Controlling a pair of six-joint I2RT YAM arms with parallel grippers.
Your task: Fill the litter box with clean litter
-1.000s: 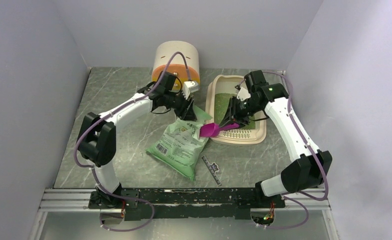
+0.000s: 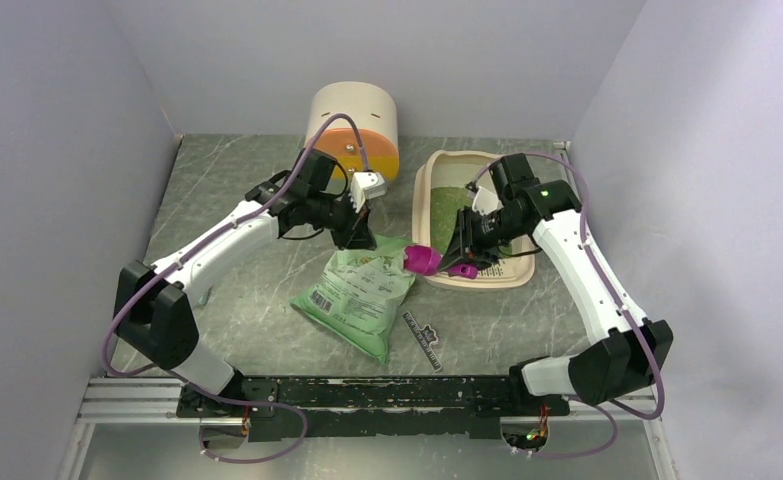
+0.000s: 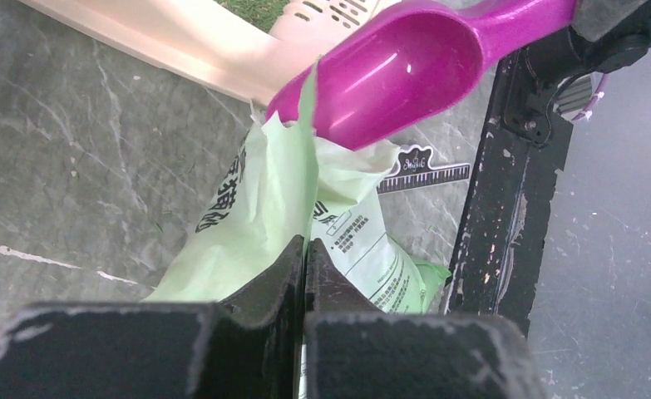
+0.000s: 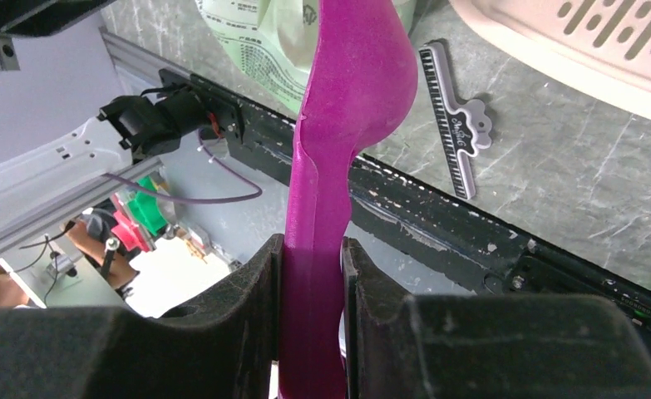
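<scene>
The green litter bag lies in the middle of the table; my left gripper is shut on its upper edge, holding it up. My right gripper grips the handle of a magenta scoop, whose bowl is at the bag's top beside the litter box's near rim; the bowl's inside looks empty in the left wrist view. The cream litter box stands to the right, with a green mat inside, partly hidden by my right arm.
A cream cylindrical container with an orange front stands at the back. A black-and-silver strip lies on the table near the front edge. The table's left side is clear.
My left gripper with the bag's edge has shifted toward the front left. My right gripper and scoop have moved slightly toward the front.
</scene>
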